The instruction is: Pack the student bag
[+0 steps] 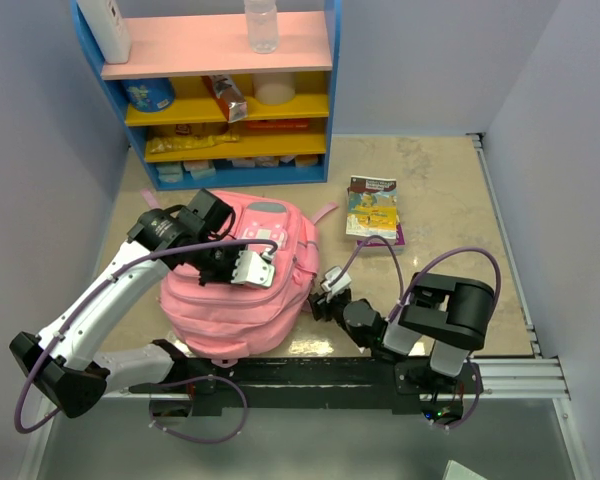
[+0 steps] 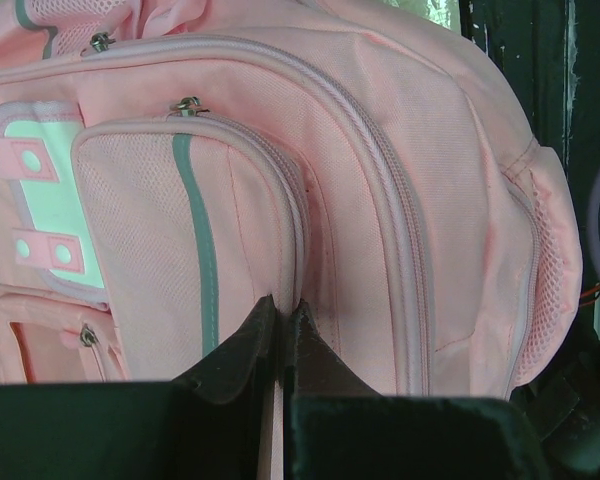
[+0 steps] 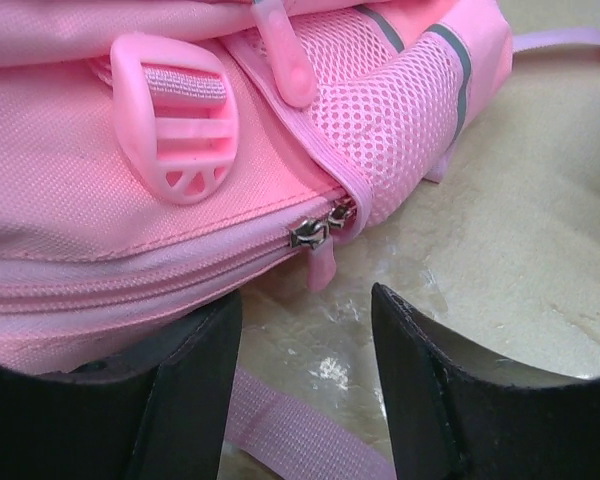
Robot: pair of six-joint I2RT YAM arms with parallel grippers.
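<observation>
The pink school bag (image 1: 230,315) lies on the table, its main zip closed as far as the left wrist view shows. My left gripper is shut on the edge of the bag's front pocket (image 2: 150,220). In the right wrist view, a zipper pull (image 3: 322,266) hangs at the bag's side, beside a mesh pocket (image 3: 380,130). My right gripper stands part open just below it, its fingers on either side and apart from the pull. Two or more books (image 1: 372,208) are stacked behind the bag to the right.
A blue shelf unit (image 1: 330,110) stands at the back, holding a clear bottle (image 1: 262,25), a blue tub (image 1: 149,94) and a snack packet (image 1: 226,98). A loose strap (image 3: 290,425) lies under my right gripper. Bare table (image 1: 450,210) extends to the right.
</observation>
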